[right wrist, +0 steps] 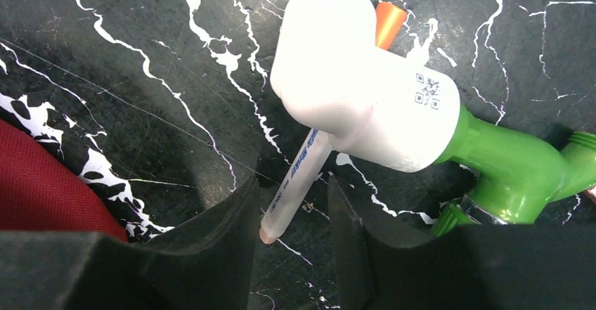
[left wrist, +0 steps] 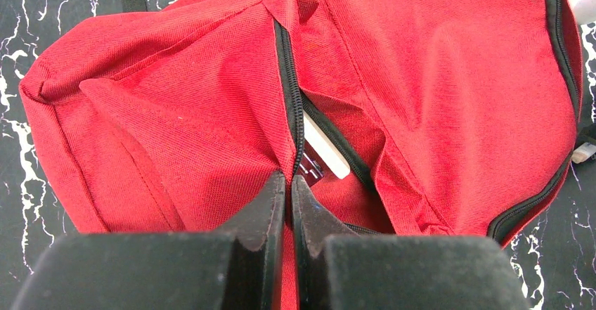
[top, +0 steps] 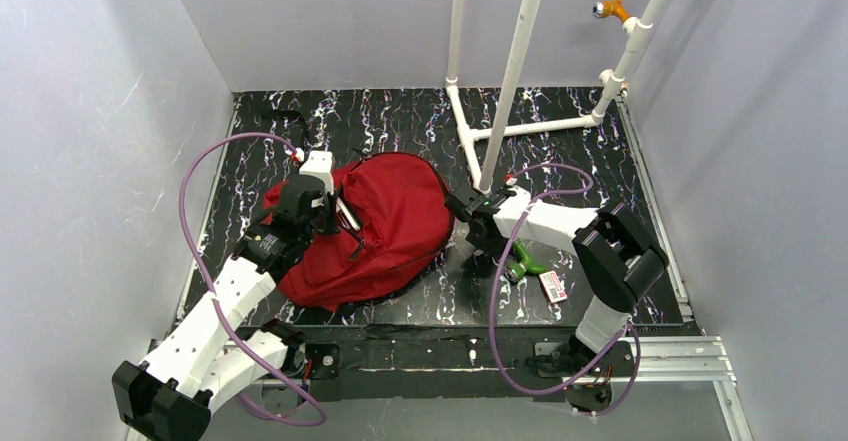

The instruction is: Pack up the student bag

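The red bag (top: 385,226) lies on the left half of the dark marbled table. Its black-zipped opening shows a white item (left wrist: 325,145) inside. At that opening my left gripper is shut, with the bag's edge running between its fingertips and red folds drawn toward them. My right gripper is part open, low over the table to the right of the bag. Between its fingers lies a white pen (right wrist: 295,183) with an orange end, not gripped. A white-and-green piece (right wrist: 397,117) like a pipe fitting lies across the pen's middle and hides it there.
A small white-and-red box (top: 552,286) lies right of the green part (top: 527,261). White pipes (top: 520,61) stand on the table behind the right arm. A black strap (top: 285,116) sits behind the bag. The table's front edge is close by.
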